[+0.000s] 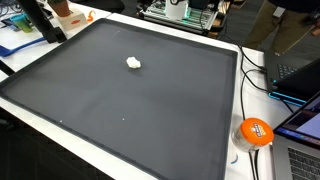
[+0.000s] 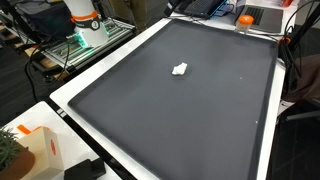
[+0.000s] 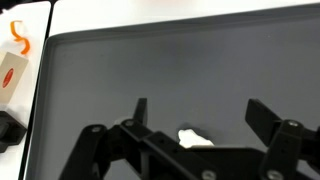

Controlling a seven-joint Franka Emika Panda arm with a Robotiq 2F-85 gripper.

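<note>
A small crumpled white object lies alone on the grey tray, toward its far side. In the other exterior view the white object is in the upper middle of the tray surface. From the wrist, the white object shows low in the picture, partly cut off by the gripper body. My gripper is open, its black fingers wide apart with nothing between them. The white piece lies below the gap, apart from the fingers.
An orange-lidded jar stands on the white table beside the tray, near a laptop. A potted plant and a white box stand at another corner. Most of the tray is bare.
</note>
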